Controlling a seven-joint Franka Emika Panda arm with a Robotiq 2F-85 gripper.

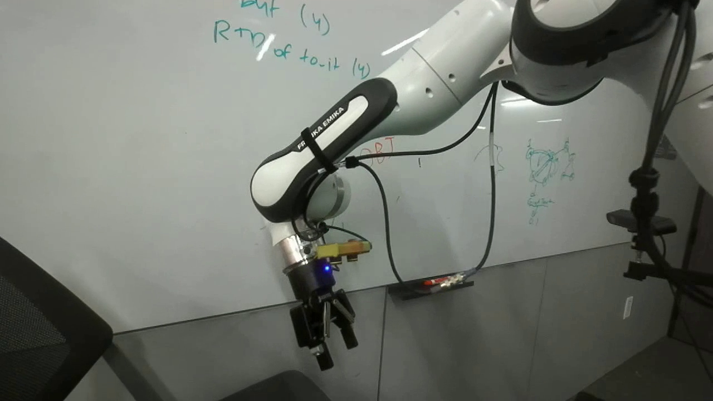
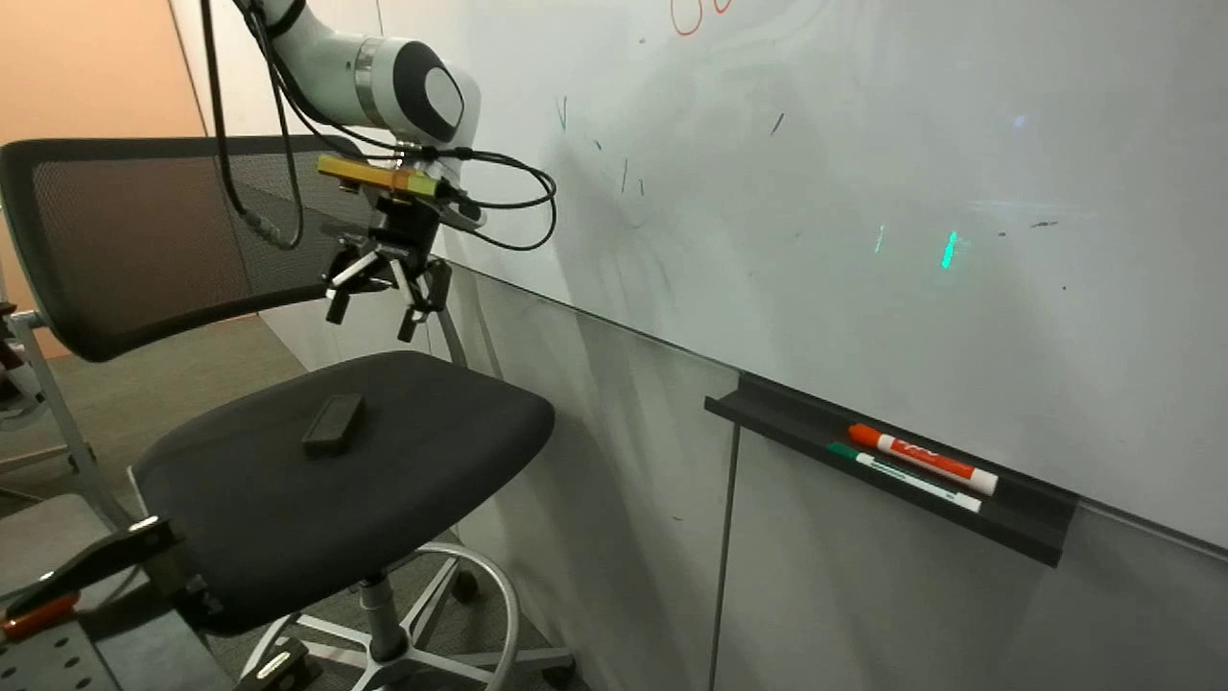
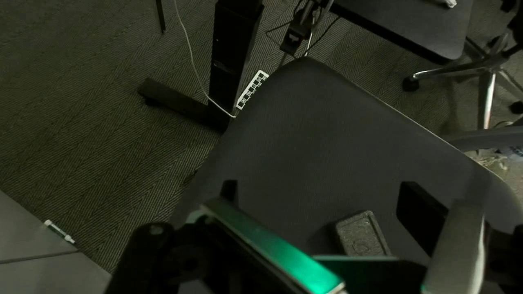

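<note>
A dark rectangular block, like a whiteboard eraser (image 2: 334,424), lies on the black chair seat (image 2: 460,461). Above the seat hangs my gripper (image 2: 370,328), its fingers spread and nothing between them. The wrist view has the same eraser (image 3: 361,235) low in the picture, between the two sides of the fingers, well below them and partly covered by the gripper's parts. In the first exterior view my gripper (image 1: 337,355) points down in front of the grey wall panel; the eraser is out of sight there.
A whiteboard (image 2: 921,173) covers the wall beside the arm. Its tray (image 2: 760,403) holds a red marker (image 2: 921,459) and a green-capped marker (image 2: 909,480). The mesh chair back (image 2: 138,253) rises behind the gripper. Another marker (image 3: 59,232) lies on the floor.
</note>
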